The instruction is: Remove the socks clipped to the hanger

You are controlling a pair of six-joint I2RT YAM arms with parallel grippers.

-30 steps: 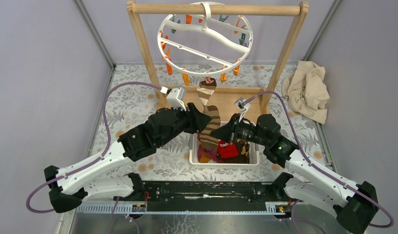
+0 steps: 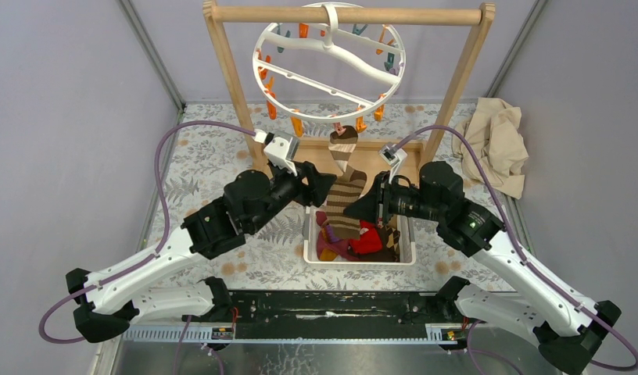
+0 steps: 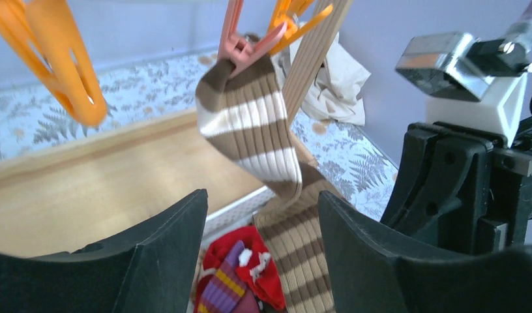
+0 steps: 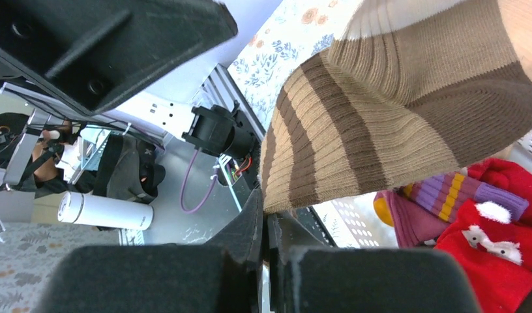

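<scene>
The brown-and-cream striped sock [image 2: 345, 203] hangs from a pink clip [image 3: 242, 49] at the hanger's [image 2: 326, 117] front rim, its cuff end reaching down over the bin. In the right wrist view the sock's edge [image 4: 354, 150] meets the tips of my right gripper, which is shut on it. My left gripper is open at the sock's left, below the clip; nothing is gripped between its fingers, and the sock shows beyond the gap.
Beneath, a white bin [image 2: 307, 242] holds several socks, including a red one [image 2: 366, 241]. Other orange clips [image 2: 297, 123] hang empty around the rim. A wooden frame [image 2: 456, 78] carries the hanger; beige cloth [image 2: 492, 144] lies at right.
The right gripper has moved slightly right and up in the top view, and the striped sock and its clip have shifted right too. The left gripper has shifted slightly left.
</scene>
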